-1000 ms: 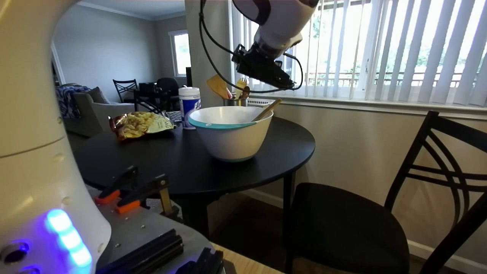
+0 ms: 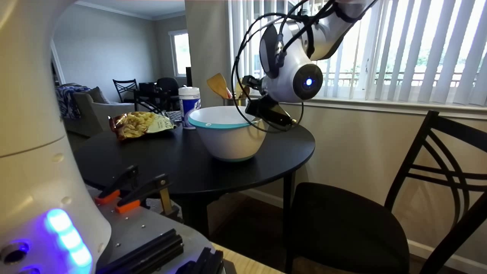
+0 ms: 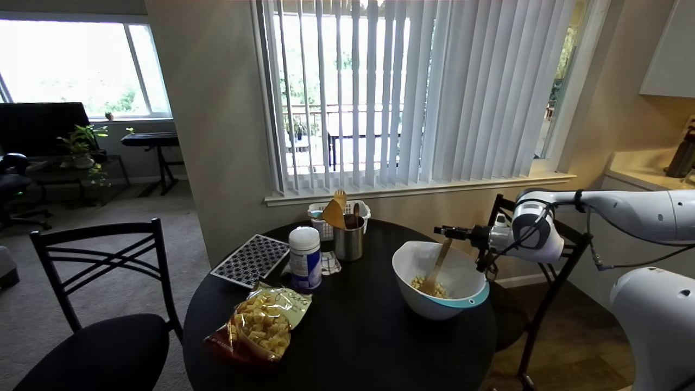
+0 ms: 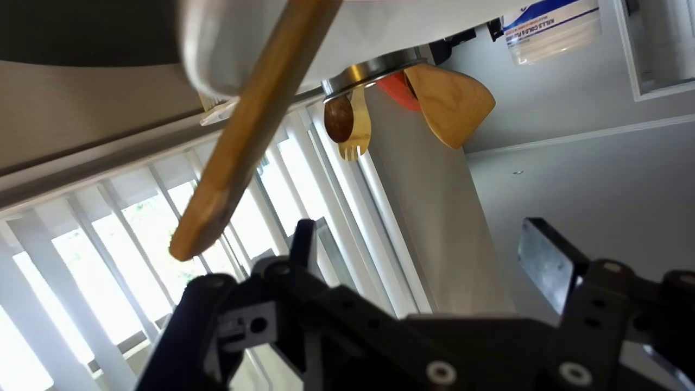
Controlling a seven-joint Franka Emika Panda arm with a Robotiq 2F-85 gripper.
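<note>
A wooden utensil [image 3: 439,264] leans in the white bowl [image 3: 417,300] with the turquoise rim section, its lower end among small pale-yellow pieces. My gripper [image 3: 448,232] is beside the handle's top end, above the bowl. In the wrist view the gripper stands open, its fingers wide apart with nothing between them. The wooden handle [image 4: 260,124] slants across the left part of that view, outside the gap and off to the left finger's side. From exterior view 1, the gripper shows on the near side of the bowl, and the utensil cannot be made out.
A steel holder [image 3: 349,242] with wooden utensils, a wipes canister [image 3: 304,264], and an opened snack bag [image 3: 264,322] are on the round black table. A patterned board [image 3: 251,259] lies at its back left. The table's front middle is clear. A black chair [image 2: 347,223] stands close by.
The arm has come down and turned, bringing the gripper from above the bowl to the utensil's handle. In exterior view 1, the handle showed over the rim before and is now hidden.
</note>
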